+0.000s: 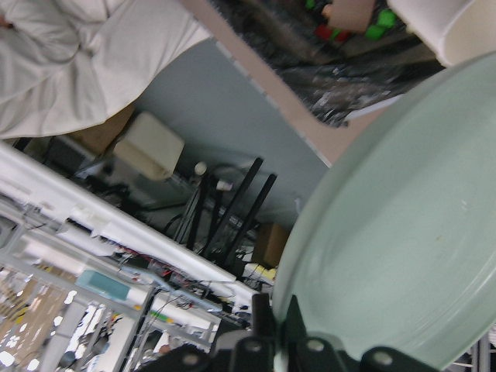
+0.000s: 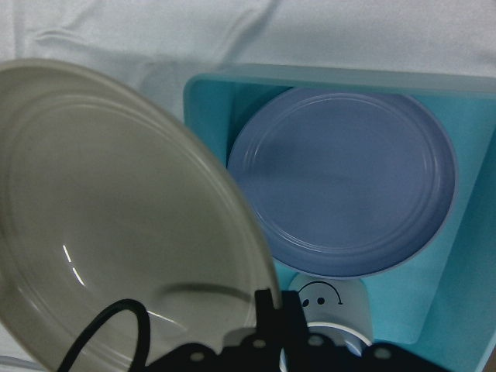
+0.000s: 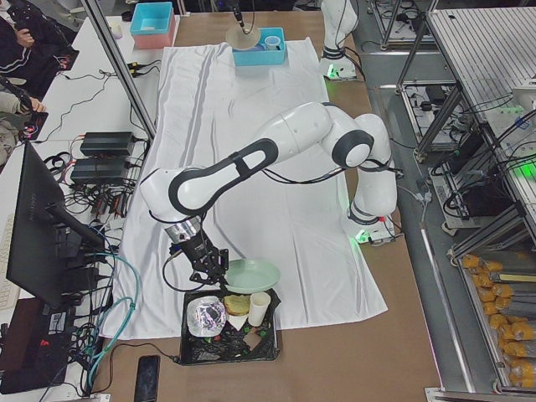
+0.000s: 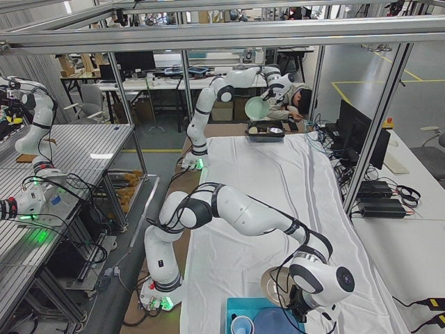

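My left gripper is shut on the rim of a pale green plate [image 1: 395,209], which is raised and tilted just above the black tray [image 3: 193,352] in the camera left view. The tray holds a foil-covered item [image 3: 205,316], a yellowish item [image 3: 236,305] and a white cup [image 3: 260,310]. My right gripper is shut on the rim of a beige dish [image 2: 132,209], held tilted at the side of a turquoise bin [image 2: 457,294], which contains a blue plate [image 2: 341,178] and a cup with a smiley face [image 2: 329,298].
The white cloth [image 3: 276,226] between the two containers is clear. A monitor [image 3: 38,243] and cables border one side, with a phone [image 3: 146,377] near the tray. People sit beyond the cloth's edge.
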